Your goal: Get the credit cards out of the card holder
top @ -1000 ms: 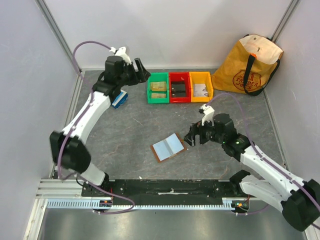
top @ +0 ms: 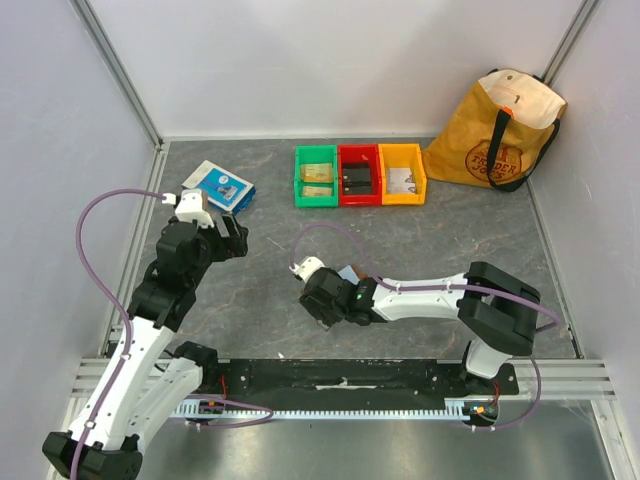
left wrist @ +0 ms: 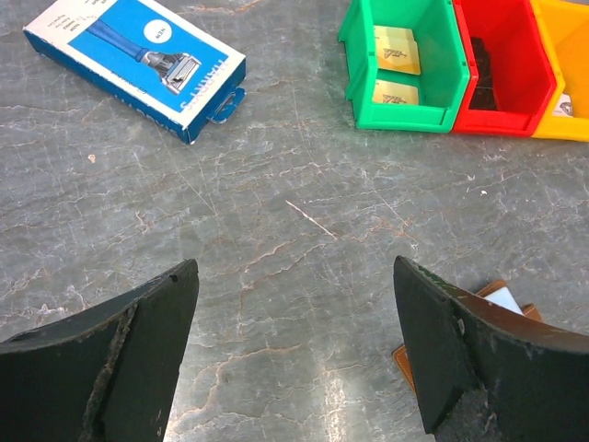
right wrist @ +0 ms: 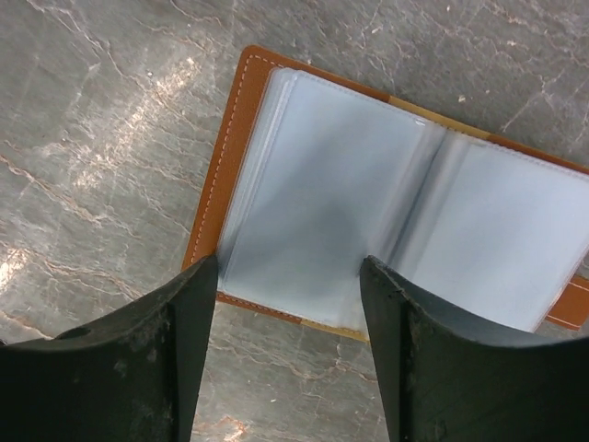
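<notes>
The card holder (right wrist: 313, 184) lies spread open on the grey table, brown leather round the rim with pale, clear-looking sleeves on both halves; no separate card can be made out. Over its left half is my right gripper, fingers apart, one tip by the leather edge and the other near the fold. Whether they touch the sleeve I cannot tell. From above, the right arm hides most of the holder, leaving a corner (top: 350, 274). My left gripper stands open and empty above the table on the left, clear of the holder.
Green (top: 316, 160), red (top: 342, 165) and yellow (top: 415, 160) bins stand at the back; items lie in each. A blue and white box (top: 222, 185) rests at the back left, a yellow bag (top: 465, 135) at the back right. Near the table's middle is the card holder.
My right gripper has come left from beside the holder to over its left half, covering it from above. The left gripper has pulled back from near the green bin toward the left side.
</notes>
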